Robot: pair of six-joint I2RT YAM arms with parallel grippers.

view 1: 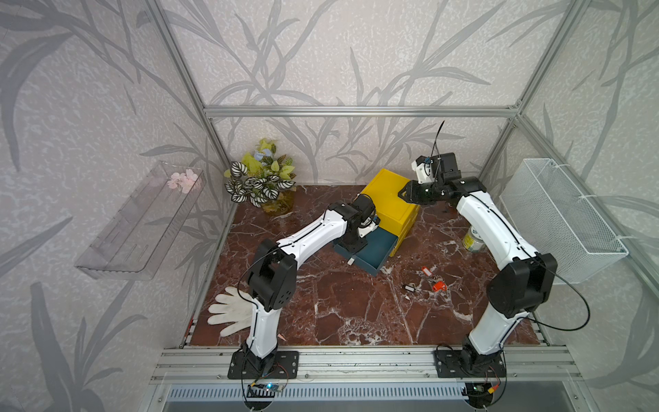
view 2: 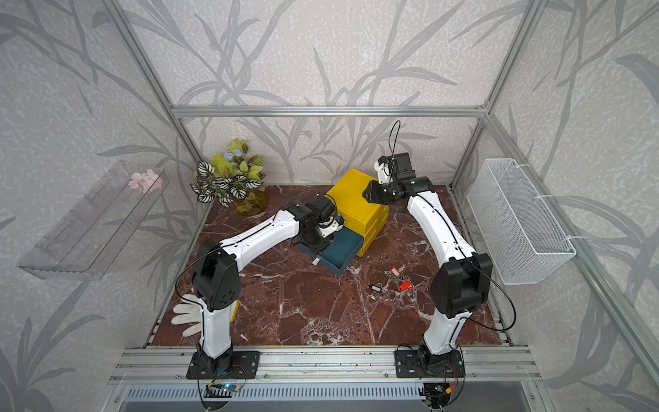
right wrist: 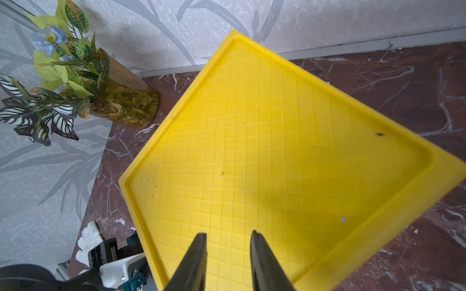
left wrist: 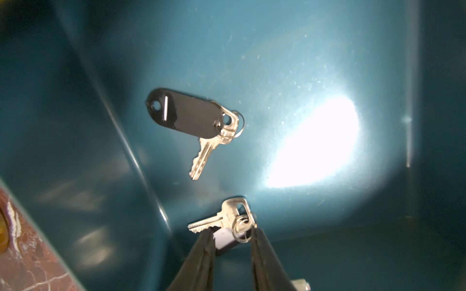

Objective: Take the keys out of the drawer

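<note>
In the left wrist view, the blue drawer [left wrist: 315, 58] holds keys with a black tag [left wrist: 184, 114] and, lower down, keys with a white-and-dark tag [left wrist: 228, 213]. My left gripper is inside the drawer, part open, its fingertips at the lower keys; whether they touch cannot be told. The drawer [view 1: 377, 250] is pulled out of a yellow cabinet [view 1: 388, 185]. My right gripper hangs open over the cabinet's top, nothing between its fingers.
Small tagged items [view 1: 439, 285] lie on the table right of the drawer. A plant vase [view 1: 278, 202] stands behind, a can [view 1: 472, 240] at right, a glove [view 1: 230, 309] at front left.
</note>
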